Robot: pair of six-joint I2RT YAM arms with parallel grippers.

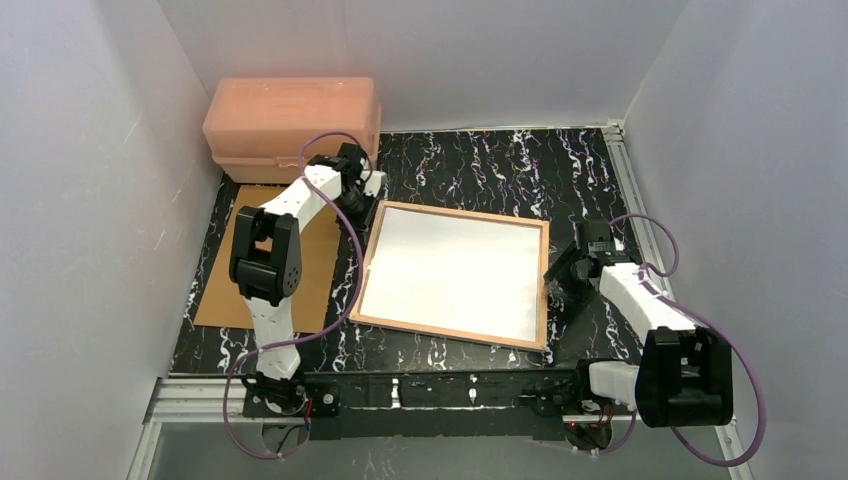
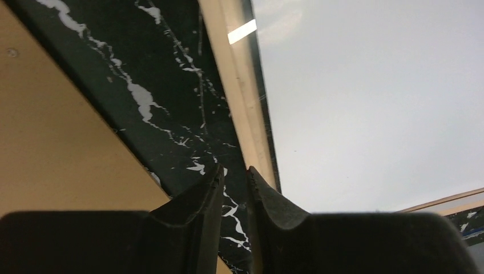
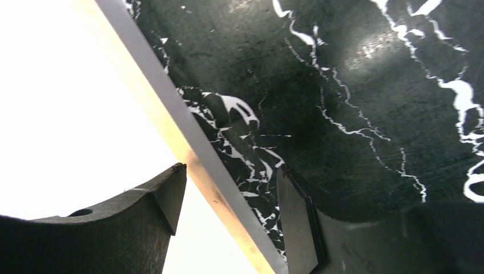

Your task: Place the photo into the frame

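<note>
The wooden picture frame lies flat mid-table, slightly turned, with a plain white sheet filling its inside. Whether that sheet is the photo cannot be told. By the frame's upper left corner is my left gripper; its fingers stand a little apart, nothing between them, beside the outer edge of the left rim. My right gripper is wide open at the right rim. One finger is on the white sheet's side, the other over the table outside. The rim is not gripped.
A brown board lies on the left of the table, partly under the left arm. Behind it sits a large salmon-coloured box. The dark marbled table is clear behind the picture frame and to its right.
</note>
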